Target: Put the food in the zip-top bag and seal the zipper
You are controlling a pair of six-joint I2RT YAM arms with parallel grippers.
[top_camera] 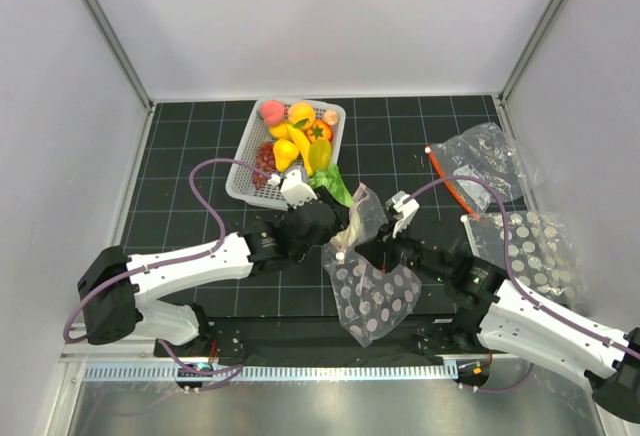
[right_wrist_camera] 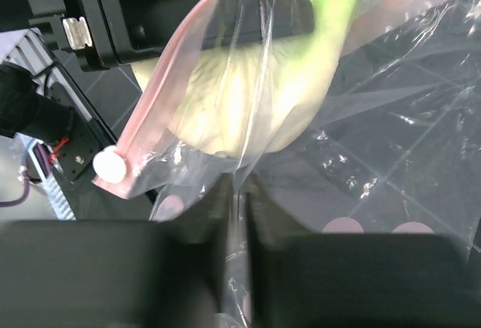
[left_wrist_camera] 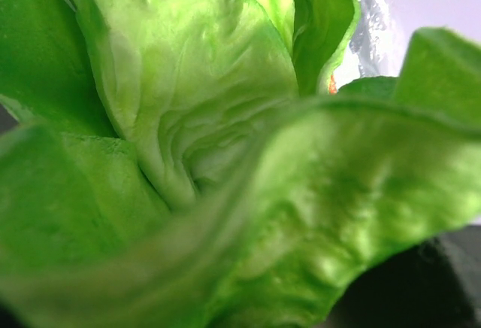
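Note:
A leafy green lettuce hangs from my left gripper, which is shut on it. Its leaves fill the left wrist view and hide that gripper's fingers there. The right wrist view shows the pale lettuce base behind clear film, with a black left finger beside it, at the mouth of the zip top bag. My right gripper has its fingers close together on the bag film near the pink zipper strip. A white slider sits at the strip's end.
A white basket of fruit and vegetables stands at the back, left of the bag. Two more clear bags lie on the right, one with an orange zipper and one with pale dots.

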